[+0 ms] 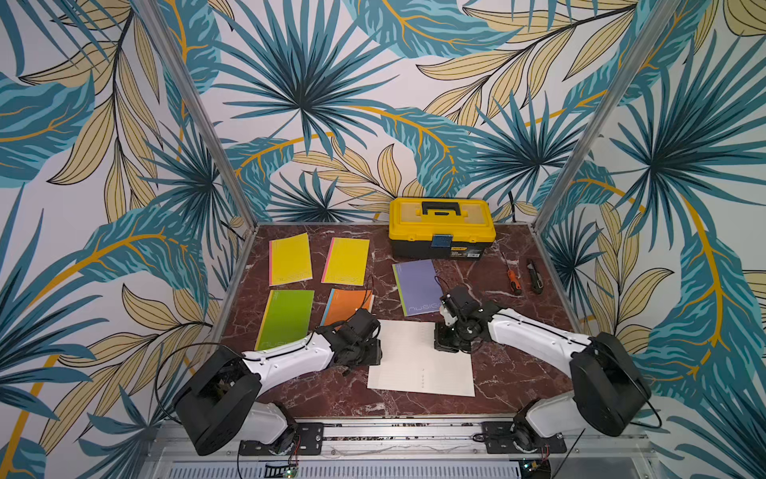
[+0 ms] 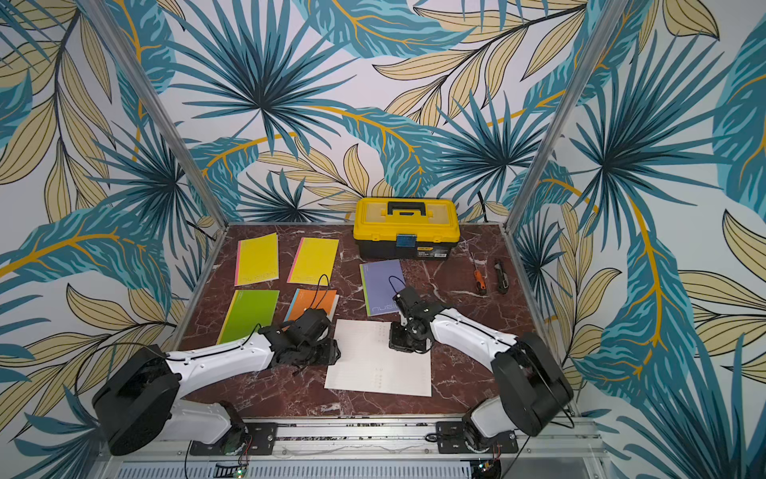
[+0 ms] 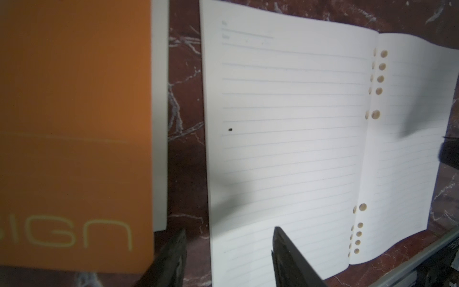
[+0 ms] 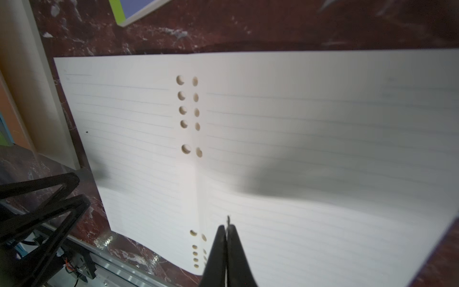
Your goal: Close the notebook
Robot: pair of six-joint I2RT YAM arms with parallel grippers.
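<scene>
A notebook (image 1: 415, 371) lies open and flat on the table, white lined pages up, with punched holes along its middle fold. Over its left edge hangs my left gripper, open, its fingers (image 3: 288, 260) apart and nothing between them; in the left wrist view they frame the page's left border. My right gripper is shut above the right page near the fold, with nothing showing between its fingers. Whether its tips touch the paper I cannot tell. The notebook's cover is hidden underneath.
An orange notebook (image 3: 76, 119) lies close to the open one's left side, a purple notebook (image 1: 417, 287) behind it. Green (image 1: 285, 317) and yellow notebooks (image 1: 346, 261) fill the left. A yellow toolbox (image 1: 441, 227) stands at the back; a screwdriver (image 1: 513, 279) and a dark tool (image 1: 534, 276) lie right.
</scene>
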